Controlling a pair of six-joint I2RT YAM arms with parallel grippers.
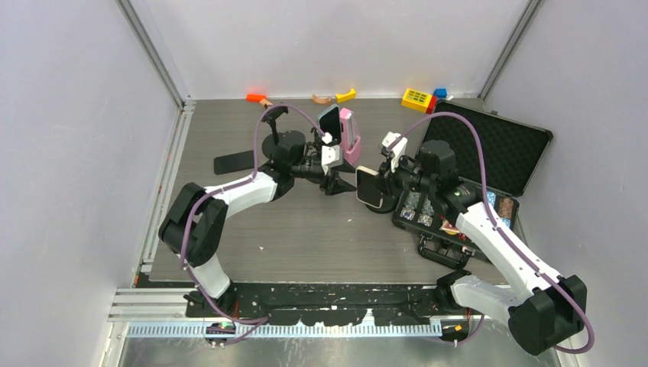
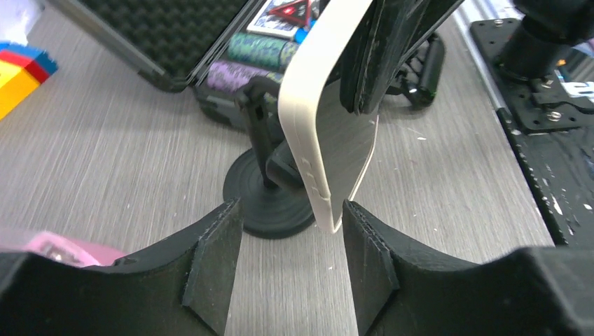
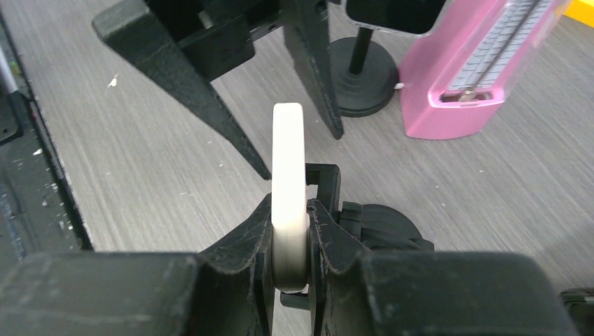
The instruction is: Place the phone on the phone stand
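A cream-edged phone is upright at a black round-based stand, gripped near its top by my right gripper. My left gripper is open just left of that phone, its fingertips at the phone's lower edge in the left wrist view, nothing clearly between them. Another phone is propped on a stand beside a pink object. A dark phone lies flat at the left.
An open black case with small items fills the right side. Coloured blocks lie along the back edge. The front middle of the table is clear.
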